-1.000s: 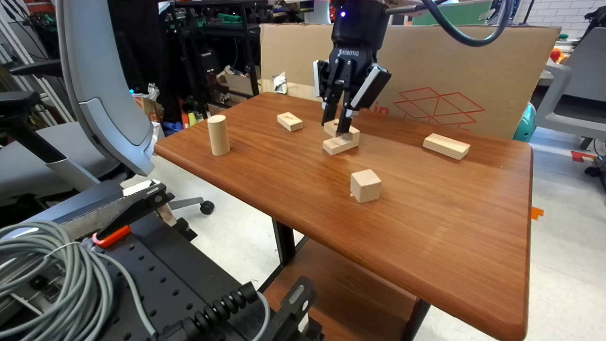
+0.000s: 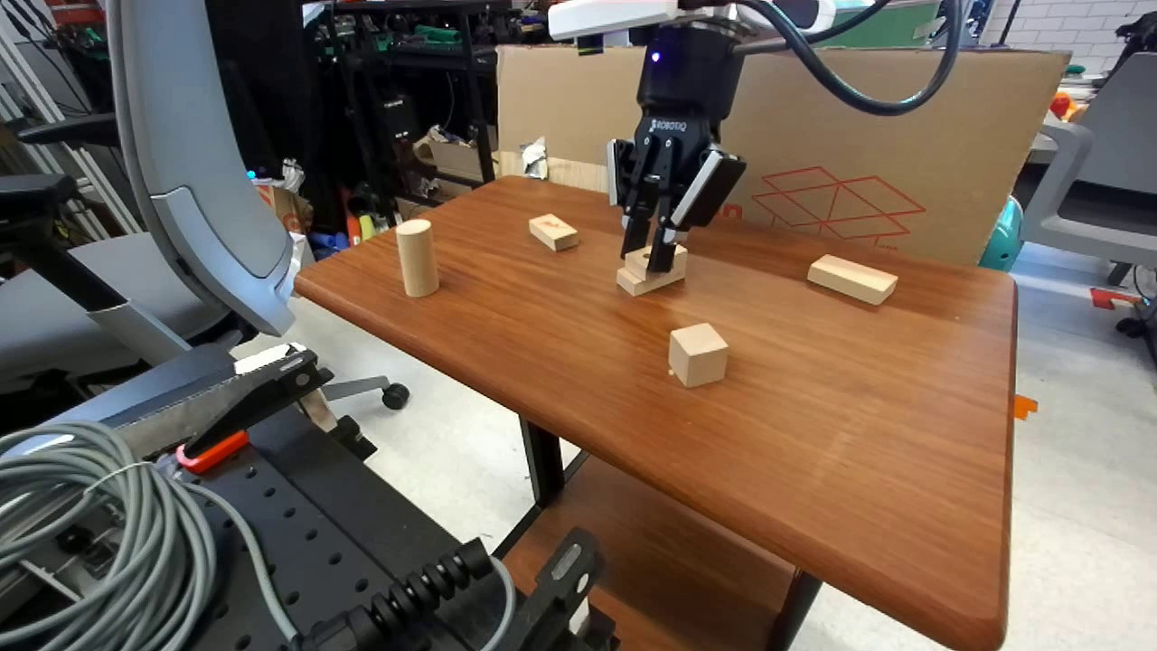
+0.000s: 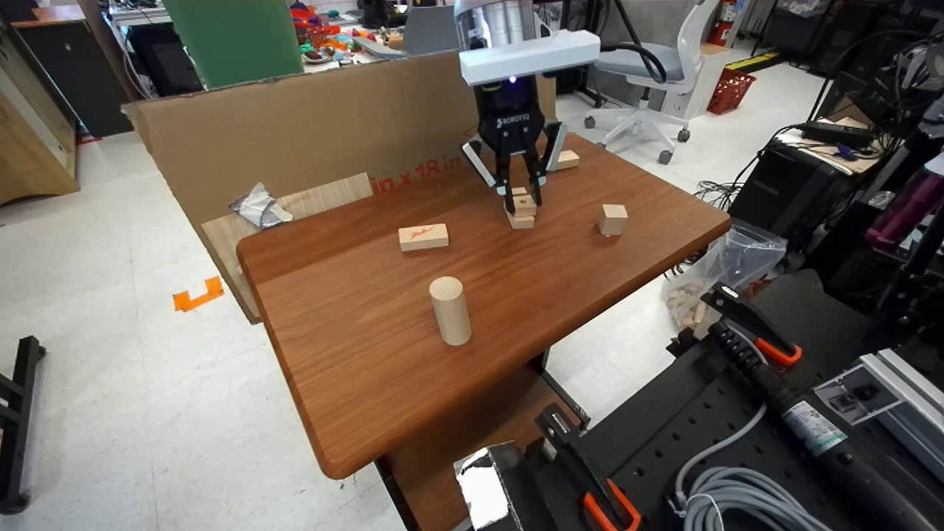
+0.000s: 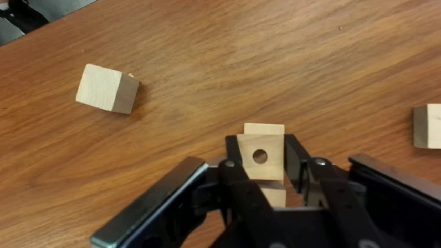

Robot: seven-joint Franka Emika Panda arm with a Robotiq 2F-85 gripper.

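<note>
My gripper is shut on a small pale wooden block (image 4: 262, 170) with a round hole in its face; one finger lies on either side. In the wrist view, pale wood of a lower block (image 4: 263, 128) shows past the held block's far edge, and more wood shows on the near side. From the first exterior side, the gripper (image 2: 647, 257) points down over this low wooden stack, whose flat bottom block (image 2: 647, 284) lies on the table. Whether the held block touches the bottom one is hard to tell, as the fingers hide part of it.
On the table (image 2: 868, 412) stand a wooden cube (image 2: 697, 356) towards the front and an upright cylinder (image 2: 418, 260) near the left edge. A flat block with red marks (image 3: 422, 236) and a long block (image 2: 852, 278) lie apart. Cardboard (image 2: 868, 141) walls the back.
My gripper has come down a little with the holed block, which now sits lower, close over the bottom block. The other pieces on the table have not moved.
</note>
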